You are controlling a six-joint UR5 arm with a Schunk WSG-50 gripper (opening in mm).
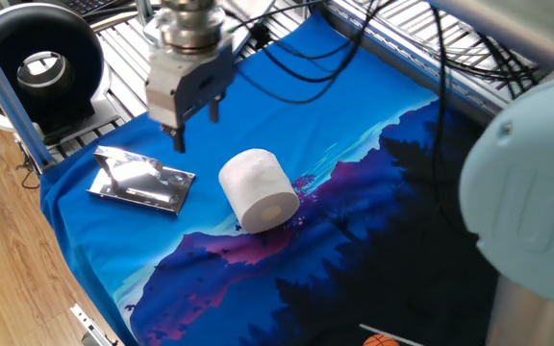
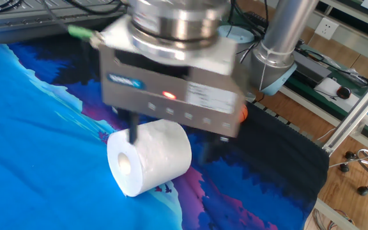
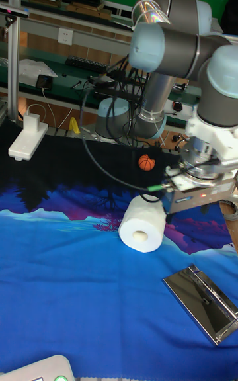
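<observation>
A white paper roll [image 1: 259,191] lies on its side in the middle of the blue printed cloth [image 1: 291,58]. Left of it in exterior view 1 is a shiny metal bracket-like piece [image 1: 142,181], with one part standing up from a flat plate. My gripper [image 1: 197,127] hangs above the cloth near these two, its fingers apart and nothing between them. In exterior view 2 the gripper's body overlaps the roll [image 2: 161,156] from the camera's side, one finger [image 2: 133,130] showing before it. The bracket [image 3: 202,303] lies nearer the camera in exterior view 3.
A small orange basketball [image 3: 147,162] rests on the cloth's dark part, beyond the roll. A white power strip [image 3: 28,137] lies at the far left edge there. A black ring-shaped device [image 1: 41,67] stands off the cloth. Open cloth surrounds the roll.
</observation>
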